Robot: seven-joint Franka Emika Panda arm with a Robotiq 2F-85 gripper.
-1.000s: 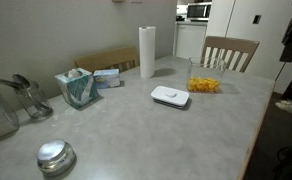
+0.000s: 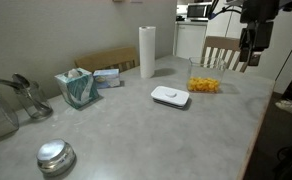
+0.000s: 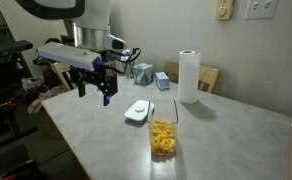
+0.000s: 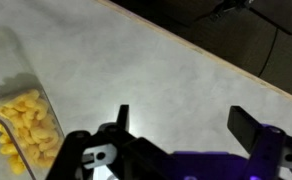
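My gripper hangs open above the table, its two black fingers wide apart and only bare tabletop showing between them. In exterior view 2 the gripper [image 3: 95,95] points down, left of a clear container [image 3: 164,138] that holds yellow pieces [image 3: 163,145]. The same container [image 2: 205,80] stands near the far right end of the table in exterior view 1. At the wrist view's left edge, part of the container with its yellow pieces [image 4: 26,125] shows. A white rectangular box or lid [image 2: 170,97] lies flat on the table close by.
A paper towel roll [image 2: 147,52] stands behind the container. Along the back are a patterned carton [image 2: 78,88] and a blue-white packet [image 2: 107,78]. A metal bowl [image 2: 56,157] sits front left, a utensil holder [image 2: 34,101] behind it. The table's middle is clear.
In exterior view 1 the arm and gripper have moved left from the right edge, closer to the container. The objects on the table stay where they were.
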